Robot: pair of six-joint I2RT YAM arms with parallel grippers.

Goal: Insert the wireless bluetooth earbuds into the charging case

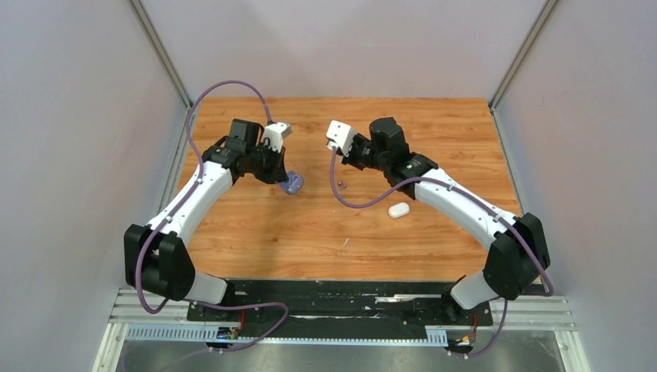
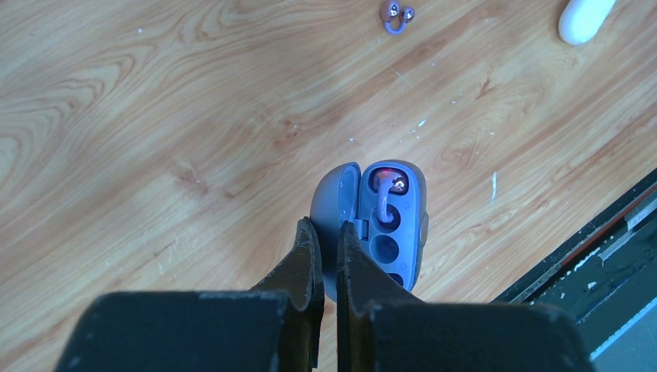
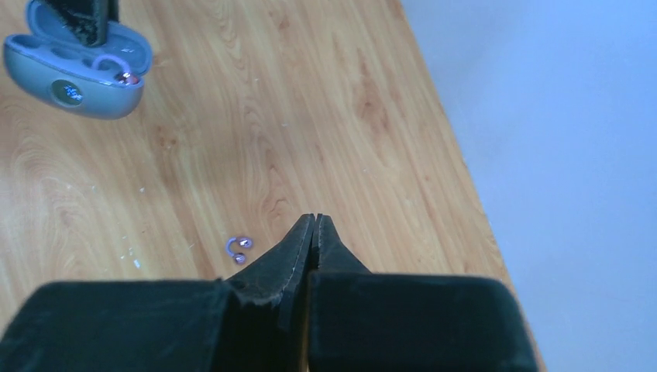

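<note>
The blue-purple charging case (image 2: 407, 232) hangs above the table with its lid swung up. My left gripper is shut on that lid (image 2: 333, 194). One purple earbud (image 2: 386, 194) sits in the case's upper part, and the round hollows below it look empty. In the right wrist view the same case (image 3: 70, 77) shows a lit display on its front. The other earbud (image 3: 239, 249) lies loose on the wood, near the fingertips of my right gripper in that view. That gripper is shut with nothing between its fingers.
A white rounded object (image 1: 399, 210) lies on the table (image 1: 310, 248) right of the loose earbud. Both arms carry purple cables (image 1: 364, 205) that loop over the table. The table's middle front is clear apart from a small white mark.
</note>
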